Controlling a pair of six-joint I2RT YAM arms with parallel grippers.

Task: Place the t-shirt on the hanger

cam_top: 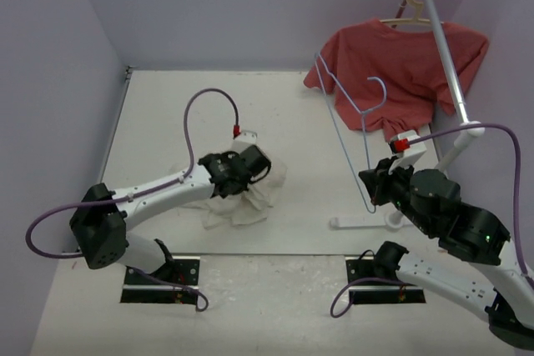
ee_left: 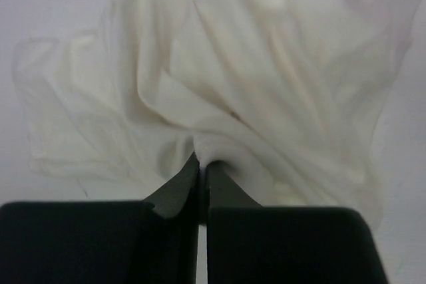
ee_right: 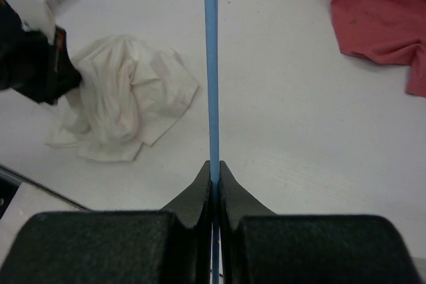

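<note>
A cream t-shirt (cam_top: 242,206) lies crumpled on the white table, partly covered by my left arm in the top view. My left gripper is shut on a fold of this cloth, which bunches up at the fingertips. The blue hanger (cam_top: 342,135) is held up off the table, its hook toward the right. My right gripper (cam_top: 373,188) is shut on the hanger's thin wire; in the right wrist view the blue wire (ee_right: 212,84) runs straight between the fingers. Shirt and hanger are well apart.
A red t-shirt (cam_top: 400,72) hangs on a cream hanger (cam_top: 415,6) from a white rail (cam_top: 446,52) at the back right. The rack's foot (cam_top: 367,223) lies on the table near the right arm. Bare table (cam_top: 167,110) extends at the back left.
</note>
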